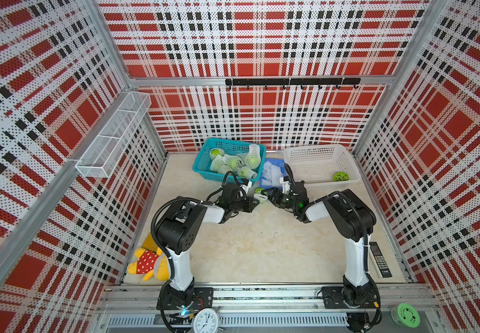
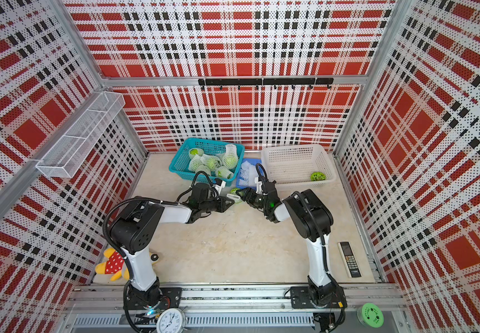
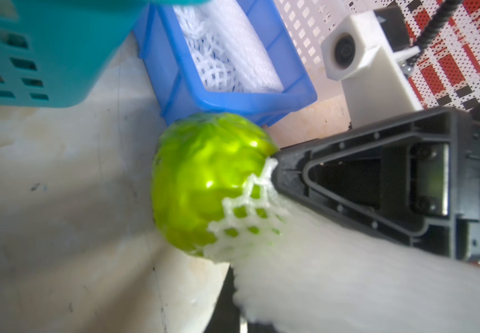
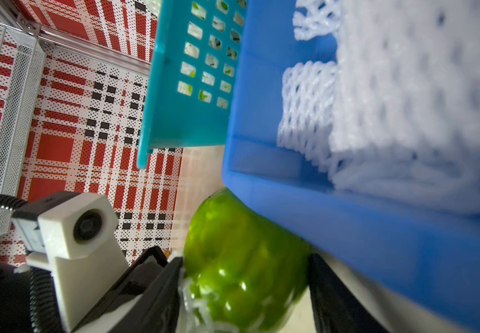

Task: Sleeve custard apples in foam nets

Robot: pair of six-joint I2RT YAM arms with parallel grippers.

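Observation:
A glossy green custard apple [image 3: 206, 177] is partly covered at one side by a white foam net [image 3: 362, 277], whose loose length runs off toward the lower right in the left wrist view. My left gripper [image 1: 252, 203] is shut at the net; the foam hides most of its fingers. Facing it, my right gripper has its fingers part open on either side of the same apple [image 4: 240, 260]. How firmly they press cannot be told. Net edges show at the apple's lower left in the right wrist view.
Right behind the apple stands a blue bin [image 3: 240, 100] of foam nets. A teal basket [image 1: 201, 166] with several netted apples is at its left. The white basket [image 1: 306, 178] at its right holds one bare apple [image 1: 340, 176]. The front table is clear except for a plush toy at the left and a remote at the right.

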